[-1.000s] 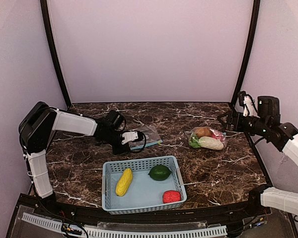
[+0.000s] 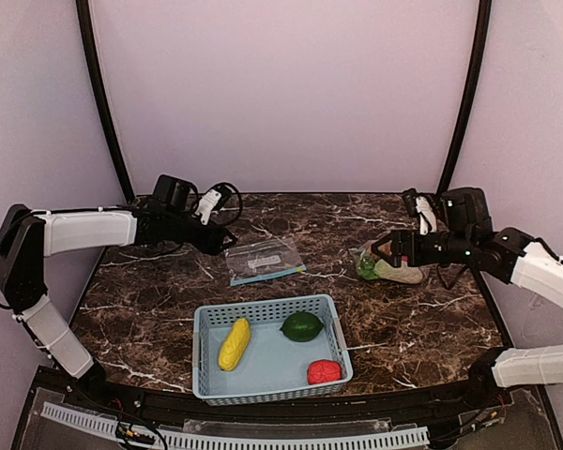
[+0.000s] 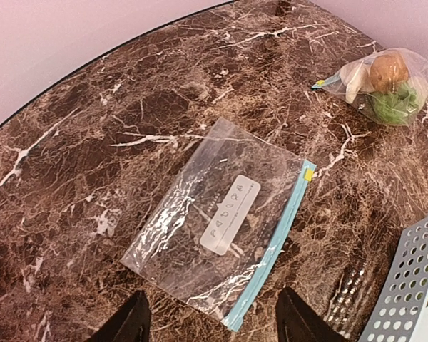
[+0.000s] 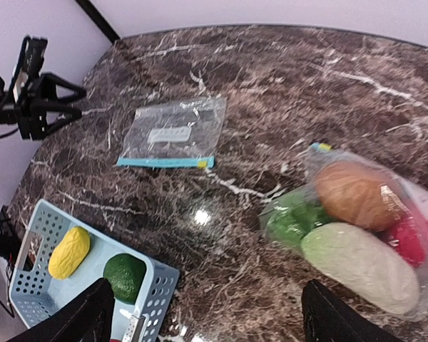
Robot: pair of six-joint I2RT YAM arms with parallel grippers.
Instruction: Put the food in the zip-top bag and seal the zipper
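Observation:
An empty clear zip top bag (image 3: 192, 221) lies flat on the marble table, its blue zipper strip (image 3: 274, 246) towards the basket. To its right, a second clear bag (image 3: 392, 85) holds a brown item (image 4: 353, 194), a green leafy item (image 4: 296, 217), a pale long item (image 4: 360, 260) and something red. My left gripper (image 2: 227, 246) stands beside the empty bag's left end, fingers apart and nothing between them. Over the filled bag hangs my right gripper (image 2: 394, 251), open and empty, partly hiding it in the top view.
A grey-blue basket (image 2: 199, 352) stands at the front, holding a yellow corn-like item (image 2: 234, 345), a dark green item (image 2: 302, 326) and a red item (image 2: 324, 372). Bare table lies between the two bags and behind them.
My left gripper has drawn back up and left from the empty bag, uncovering it. My right gripper has moved left over the filled bag. Bags and basket look unmoved.

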